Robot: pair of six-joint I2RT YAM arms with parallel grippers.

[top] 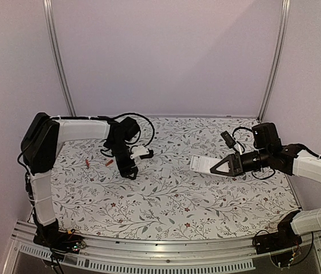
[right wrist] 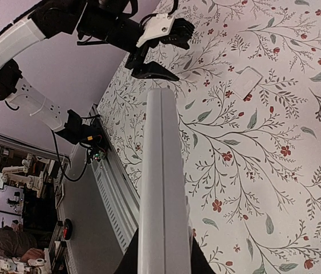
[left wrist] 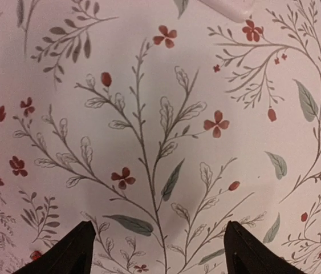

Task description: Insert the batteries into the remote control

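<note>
The white remote control (top: 204,164) is held above the table at the right, with my right gripper (top: 228,166) shut on it; in the right wrist view it (right wrist: 161,165) stands edge-on, filling the lower middle. Two small red batteries (top: 87,163) lie on the table at the left, beside my left arm. My left gripper is open over bare patterned cloth, nothing between its fingers; in the top view it hangs just right of the batteries.
A small white flat piece, probably the battery cover, lies mid-table, at the top edge of the left wrist view (left wrist: 226,7). The front and back of the flowered table (top: 166,211) are clear.
</note>
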